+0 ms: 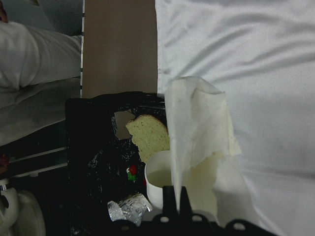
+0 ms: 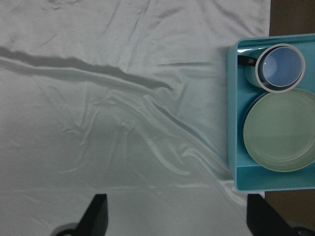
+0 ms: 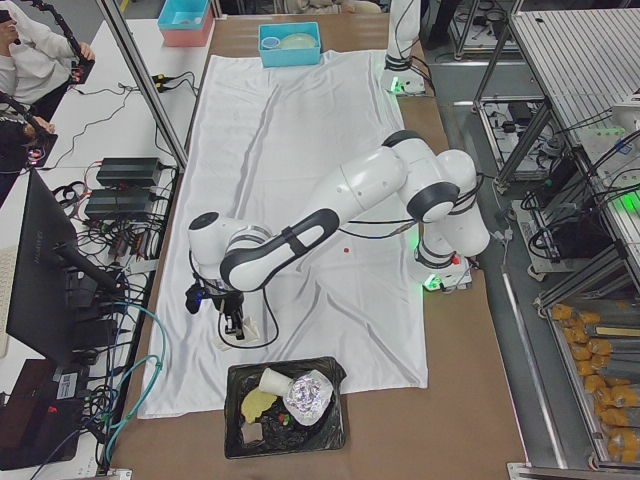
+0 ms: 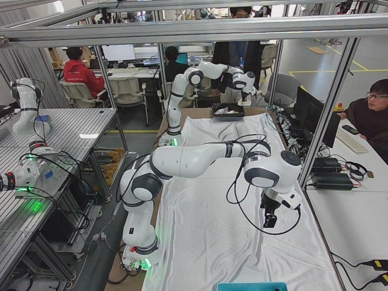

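Observation:
My left gripper is shut on a crumpled, cream paper piece, held up near a black-lined bin. In the bin lie a white cup, a yellow bread slice, crumpled foil and small scraps. My right gripper hangs open over the white cloth at the other end, beside a blue basket holding a mug and green plates.
The middle of the cloth is clear. A monitor, cables and electronics crowd the side table; metal frame posts border the work area, and people sit nearby.

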